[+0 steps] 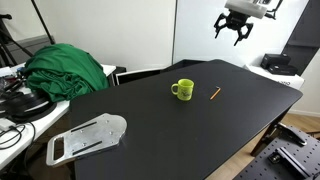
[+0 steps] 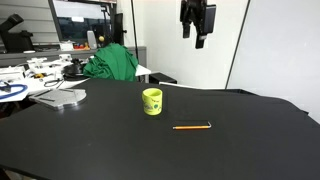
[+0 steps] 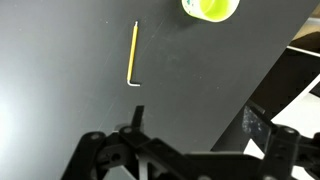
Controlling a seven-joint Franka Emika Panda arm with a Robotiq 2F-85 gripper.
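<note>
High above the table hangs my gripper, open, with nothing between its fingers. A thin yellow-orange rod lies flat on the table; in the wrist view the yellow rod has a short bent metal end, like a hex key. To one side of it stands an upright yellow-green mug, handle turned left in exterior view 1. Only part of the mug shows at the top of the wrist view. Both objects are clear of the fingers.
A grey metal plate with slots lies at the table's near left. Behind the table sits a heap of green cloth. Much of the dark tabletop is bare.
</note>
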